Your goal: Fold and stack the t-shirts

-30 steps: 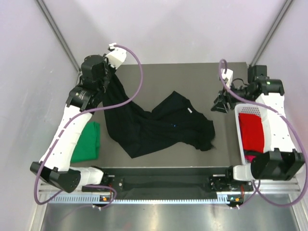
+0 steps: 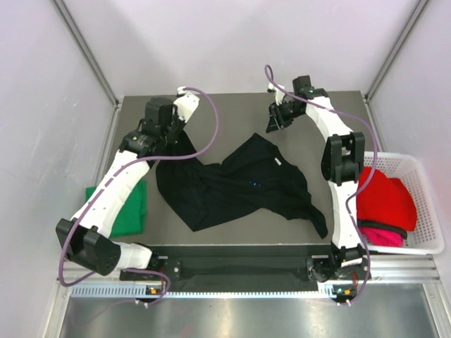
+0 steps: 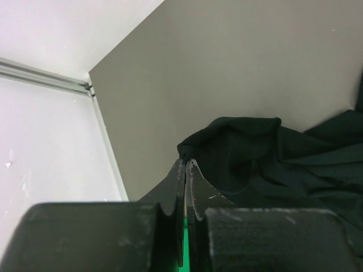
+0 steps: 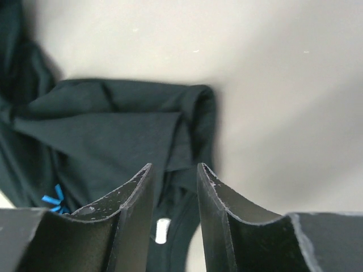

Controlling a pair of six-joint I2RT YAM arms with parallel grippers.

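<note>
A dark t-shirt (image 2: 239, 190) lies spread and rumpled over the middle of the table, with a white tag and small blue marks on its right part. Its upper left end reaches up to my left gripper, which is shut on the fabric at its fingertips. My right gripper hangs above the shirt's upper right corner, fingers apart with nothing seen held; the right wrist view shows folded dark cloth (image 4: 130, 141) below it.
A green folded cloth (image 2: 127, 218) lies at the left front. A white basket (image 2: 430, 211) with red and pink cloth (image 2: 384, 204) stands at the right. The back right of the table (image 2: 232, 105) is bare.
My right gripper has swung from above the right side, by the basket, leftward and back over the shirt. My left gripper has moved slightly right and toward the front with the cloth.
</note>
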